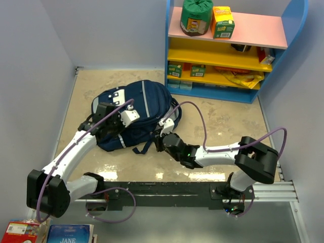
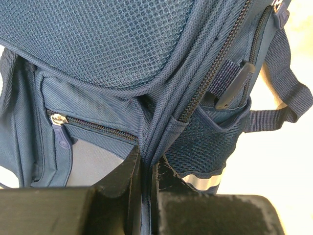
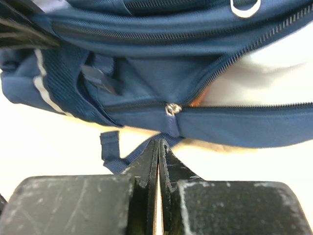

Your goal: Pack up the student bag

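Observation:
The navy student bag (image 1: 137, 104) lies on the floor at centre left, its main zip partly undone. My left gripper is shut on a fold of the bag's fabric, below the padded panel. In the right wrist view, a zipper pull (image 3: 171, 121) hangs from its slider where the zip's two toothed edges part. Just below that pull stands my right gripper, shut, its fingertips together and nothing between them. A navy webbing strap (image 3: 113, 152) shows behind its tips. White lining (image 3: 269, 81) shows through the zip's opening.
A blue-sided shelf (image 1: 217, 50) with boxes and packages stands at the back right. Books (image 1: 69, 234) lie at the front left corner. Free floor (image 1: 228, 119) stretches to the bag's right.

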